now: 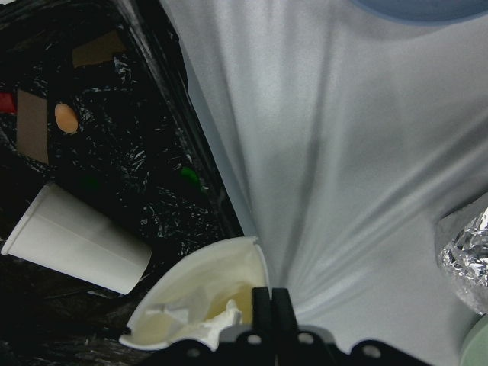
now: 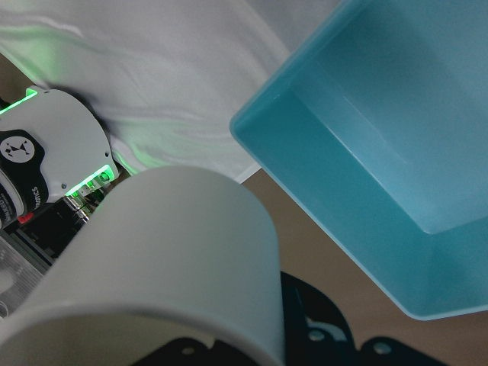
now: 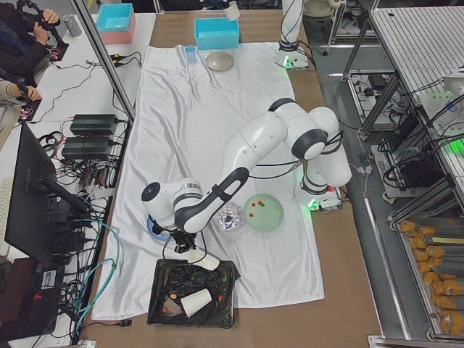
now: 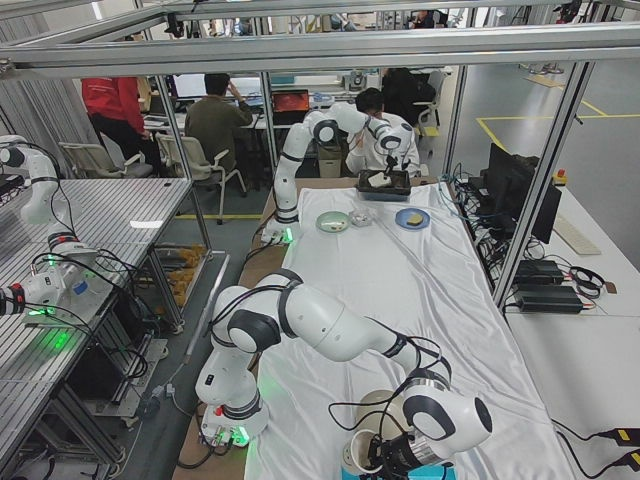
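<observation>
My left gripper is shut on a pale cup (image 1: 198,282) with crumpled white bits inside, held over the edge of a black-lined bin (image 3: 225,290). A white paper cup (image 1: 84,236) lies in the bin with cardboard scraps and small pieces. My right gripper is shut on a white cup (image 2: 152,252), seen large in the right wrist view beside a blue tub (image 2: 320,183); its fingertips are hidden by the cup.
A blue plate (image 4: 420,218), a foil item (image 3: 230,217) and a green plate (image 3: 264,214) with red bits lie near the bin. A beige plate (image 3: 220,61) and blue cup (image 3: 191,54) stand at the far end. Mid-cloth is clear.
</observation>
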